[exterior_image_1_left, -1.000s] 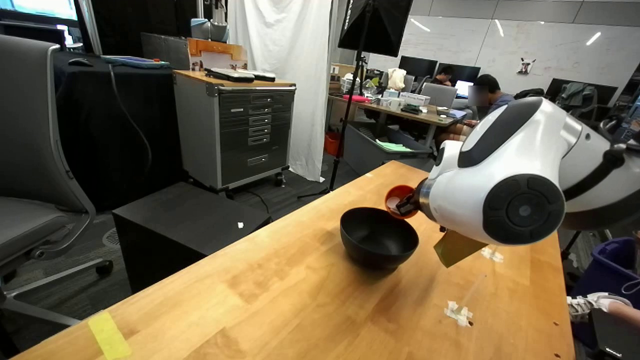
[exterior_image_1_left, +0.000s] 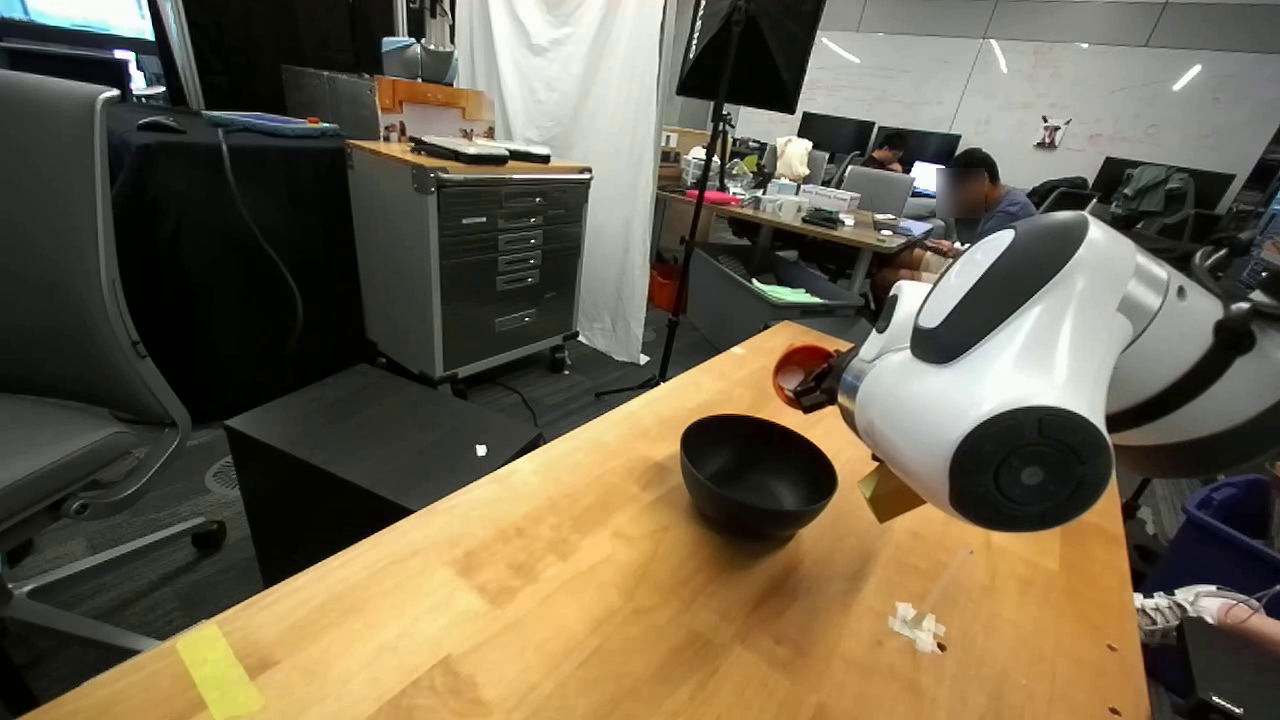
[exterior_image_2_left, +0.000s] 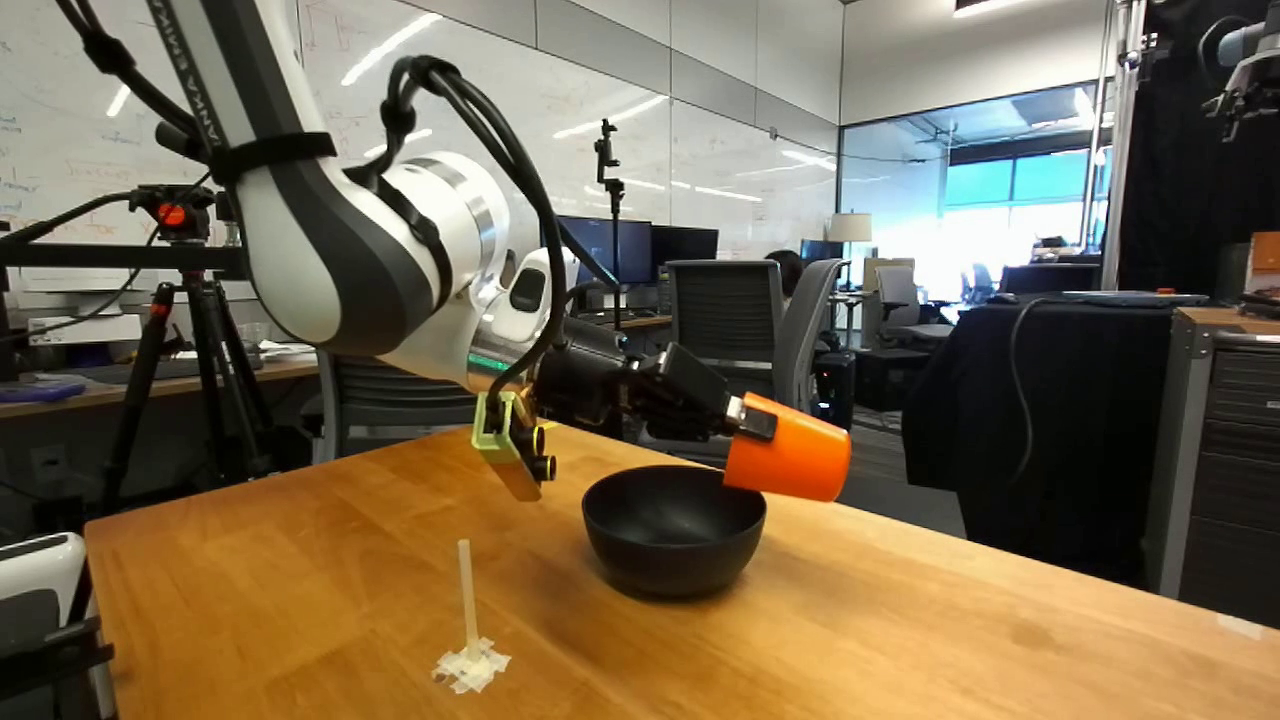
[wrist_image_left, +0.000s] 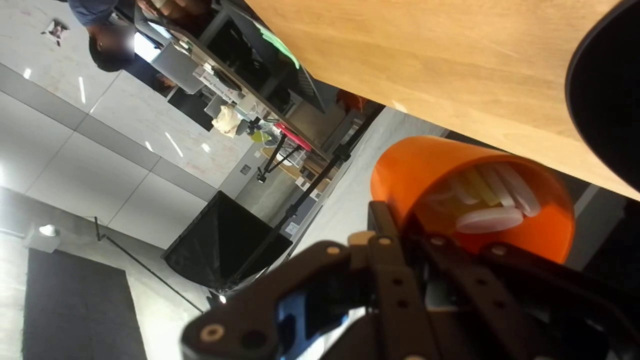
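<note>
An orange cup (exterior_image_2_left: 786, 450) is held in the air, tipped well over onto its side, with my gripper (exterior_image_2_left: 750, 420) shut on its wall. Inside the cup (wrist_image_left: 414, 162) the wrist view shows several pale, flat pieces (wrist_image_left: 489, 220), some whitish and some yellowish. The black bowl (exterior_image_1_left: 758, 474) stands upright on the wooden table, close to the cup. In the wrist view only part of the bowl (wrist_image_left: 612, 90) shows, at the right edge. What lies at the bottom of the bowl cannot be made out.
A thin pale stick (exterior_image_2_left: 468, 594) stands upright on the table, fixed with white tape. Yellow tape (exterior_image_1_left: 220, 670) marks the near left of the table (exterior_image_1_left: 480, 600). The tabletop in front of the bowl is clear. Beyond the table's far edge stands a black box (exterior_image_1_left: 372, 432).
My wrist has rolled and shifted slightly, and the cup has risen a little and moved slightly away from the bowl in exterior view 1. The bowl has stayed put.
</note>
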